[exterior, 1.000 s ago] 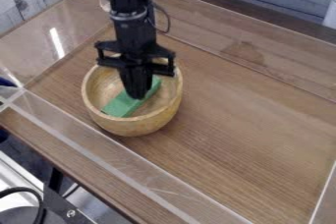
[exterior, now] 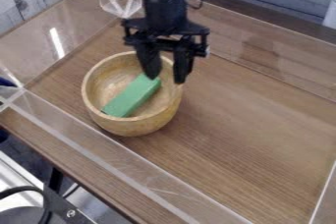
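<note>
A round wooden bowl [exterior: 157, 117] stands at the left-centre of the table, with a green oblong block [exterior: 132, 97] lying inside it, tilted diagonally. My dark gripper [exterior: 164, 59] hangs over the back-right rim of the bowl, open, its fingers spread apart with nothing visible between them.
The wooden table [exterior: 250, 130] is clear to the right and front. A translucent edge strip runs along the left side, and a white object is at the far right near the back. Black cables lie off the table at the lower left.
My gripper has moved right and up, away from the middle of the bowl toward its back-right side. The bowl and green block look unmoved.
</note>
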